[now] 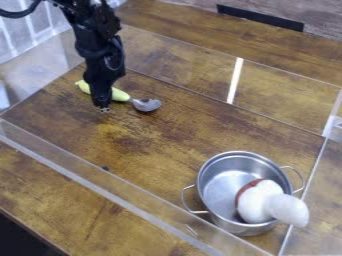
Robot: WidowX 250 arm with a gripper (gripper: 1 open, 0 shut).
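My black gripper (103, 100) reaches down from the top left over a yellow-green object (118, 94) with a grey rounded end (147, 105), like a spoon, lying on the wooden table. The fingertips sit low beside the yellow part, partly overlapping it in the view; whether they touch it, and how far apart they stand, is too small to tell. A steel pot (218, 178) at the lower right holds white objects (254, 205), one with reddish-brown at its edge.
Clear plastic walls border the wooden work surface (147, 150). The middle of the surface is free. A dark slot (261, 17) shows at the back.
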